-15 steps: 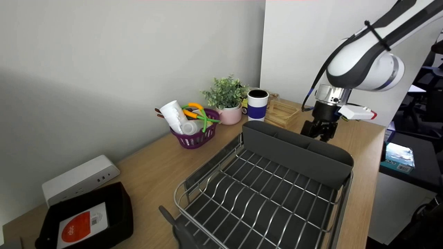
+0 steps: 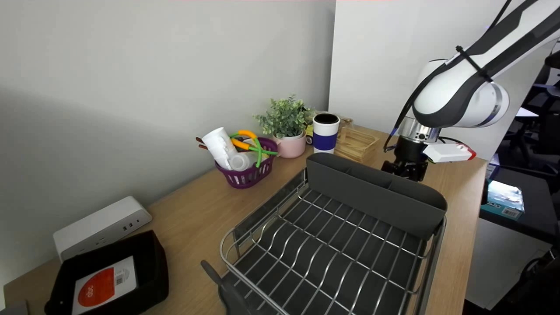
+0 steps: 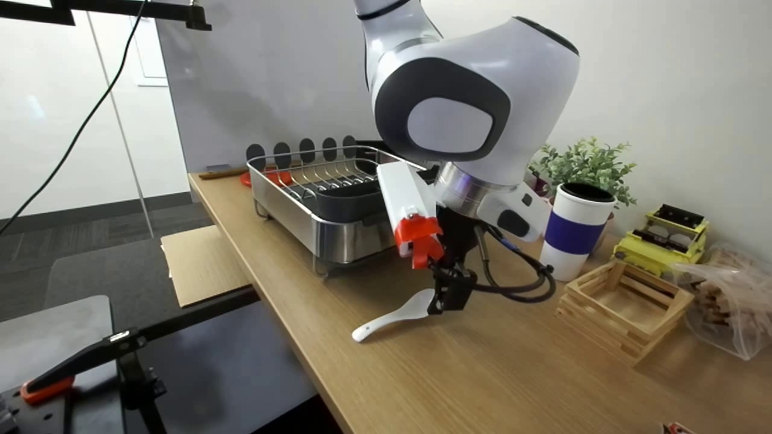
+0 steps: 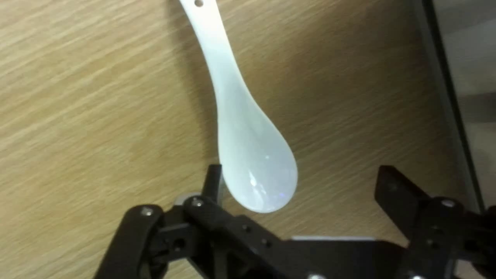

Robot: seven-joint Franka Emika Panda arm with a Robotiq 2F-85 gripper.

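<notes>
On the wooden table lies a white spoon (image 4: 253, 153), its bowl toward my gripper and its holed handle pointing away in the wrist view. My gripper stands open low over the table, its two black fingers wide apart. The spoon's bowl is between them, close beside the left finger (image 4: 214, 183) and well clear of the right one (image 4: 395, 195). Whether the left finger touches the bowl I cannot tell. From exterior view 2, the spoon (image 3: 394, 316) reaches from the gripper toward the table's front edge. The dish rack hides the spoon in exterior view 1.
A dish rack (image 3: 289, 210) with a grey utensil holder (image 2: 375, 191) stands close beside the gripper. Across from it are a white and blue cup (image 3: 575, 231), a wooden crate (image 3: 626, 307) and a potted plant (image 2: 286, 123). Bare table lies in front.
The arm and gripper have come down toward the table, with a slight turn at the wrist. Rack, cup and basket stand as before.
</notes>
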